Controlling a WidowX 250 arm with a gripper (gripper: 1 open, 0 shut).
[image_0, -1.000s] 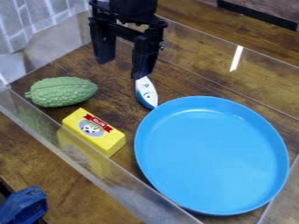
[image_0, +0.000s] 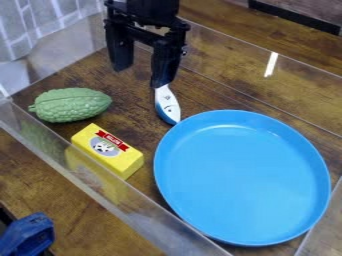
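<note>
My black gripper (image_0: 142, 58) hangs at the top of the camera view, open, its two dark fingers apart above the wooden surface. Below and right of it lies a small white and blue utensil (image_0: 166, 103). A green bitter-melon-like object (image_0: 70, 104) lies at the left, and a yellow box (image_0: 107, 150) with a red label is nearer the front. A large blue plate (image_0: 241, 177) fills the lower right.
Clear low walls enclose the surface. A blue object (image_0: 24, 238) lies outside at the lower left. Bare wood is free at the back right and behind the melon.
The gripper has shifted very slightly; the objects on the surface have not moved.
</note>
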